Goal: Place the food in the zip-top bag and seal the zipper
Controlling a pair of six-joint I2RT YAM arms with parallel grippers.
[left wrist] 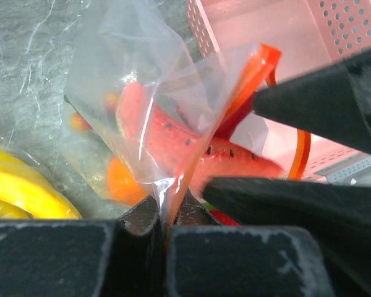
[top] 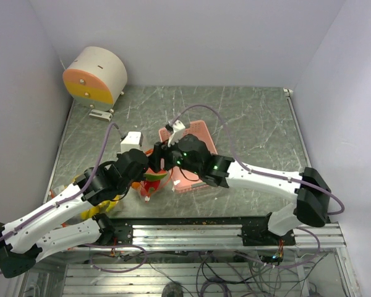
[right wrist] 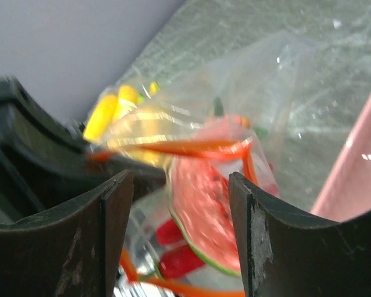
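The clear zip top bag has an orange zipper band round its gaping mouth. My left gripper is shut on the bag's edge. A watermelon slice lies in the bag, its green rind toward the mouth. Red items sit beside it, and an orange round piece shows through the film. My right gripper is open above the mouth, close to the slice. In the left wrist view its two dark fingers stand apart over the slice's end; a grip on it does not show.
An empty pink basket stands right of the bag. Yellow bananas lie left of the bag. A white, orange and yellow drum-shaped box is at the back left. The right side of the table is clear.
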